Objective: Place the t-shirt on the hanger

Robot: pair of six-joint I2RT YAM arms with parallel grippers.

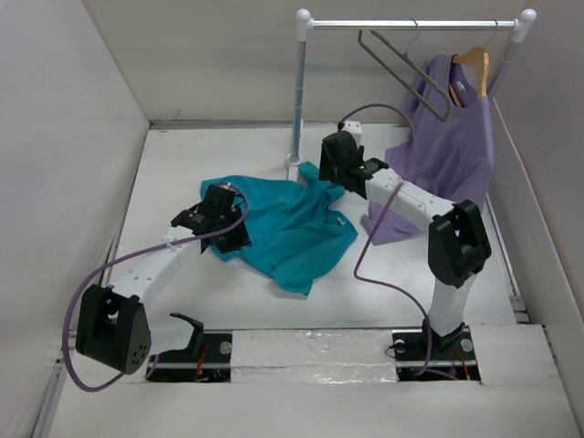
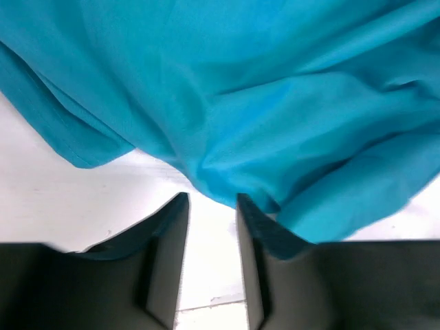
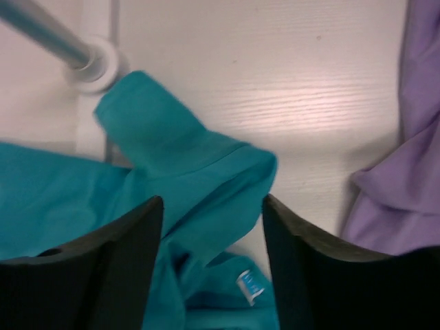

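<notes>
A teal T-shirt (image 1: 301,251) (image 2: 261,117) (image 3: 179,158) lies crumpled flat on the white floor below the rail. My left gripper (image 1: 233,239) hovers over its left part, fingers part open with nothing seen between them. My right gripper (image 1: 336,155) is raised above the shirt's back right edge, open and empty. A grey hanger (image 1: 401,73) hangs tilted on the rail (image 1: 351,25), above and right of my right gripper.
A purple garment (image 1: 456,160) on a wooden hanger (image 1: 479,64) hangs at the right, its lower part reaching the floor. The rail's left post (image 1: 298,100) stands behind the teal shirt. Bare floor is free at the left and front.
</notes>
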